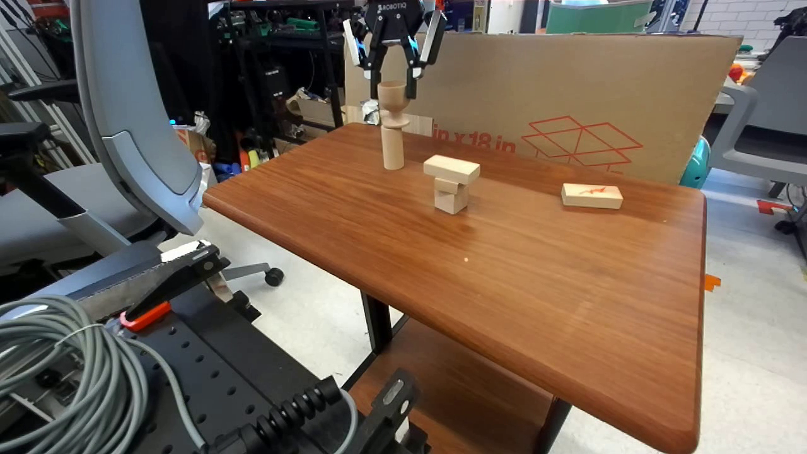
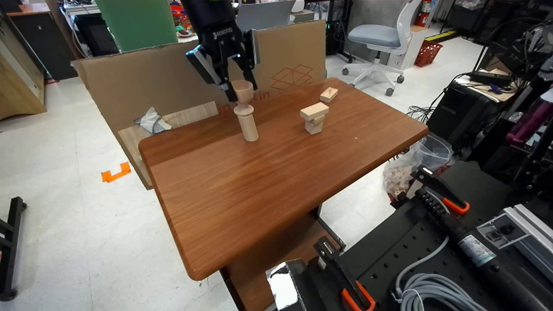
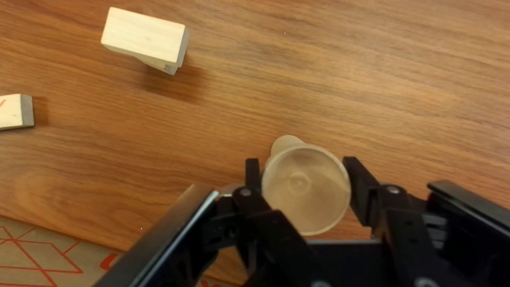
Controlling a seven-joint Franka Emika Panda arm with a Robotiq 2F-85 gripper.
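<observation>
My gripper (image 1: 393,84) is shut on the cup-shaped top of a turned wooden piece (image 1: 393,139), one finger on each side of the bowl. From the exterior views the piece stands nearly upright at the back of the table, with a cup, a flared ring and a straight cylinder below. Whether its foot touches the tabletop, I cannot tell. Looking down in the wrist view, I see into the round wooden cup (image 3: 306,191), which is empty; the cylinder under it is mostly hidden.
A small stack of pale wooden blocks (image 1: 451,168) stands to the right, a longer block lying across its top. Farther right lies a single block (image 1: 591,196) with a red mark. A cardboard sheet (image 1: 484,91) rises behind the table (image 1: 484,302), whose front half is clear.
</observation>
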